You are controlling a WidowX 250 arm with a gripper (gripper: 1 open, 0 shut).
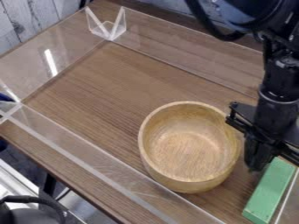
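My gripper [256, 156] is at the right, pointing down beside a round wooden bowl [187, 144], just right of its rim. It is shut, with nothing visible between its fingers. Below it a green rectangular object [268, 194] lies on the table, its upper end near the fingertips; whether they touch it I cannot tell.
The wooden table [100, 79] is clear at the left and back. Transparent panels run along the back and near left edges. A dark object [30, 210] sits at the bottom left corner.
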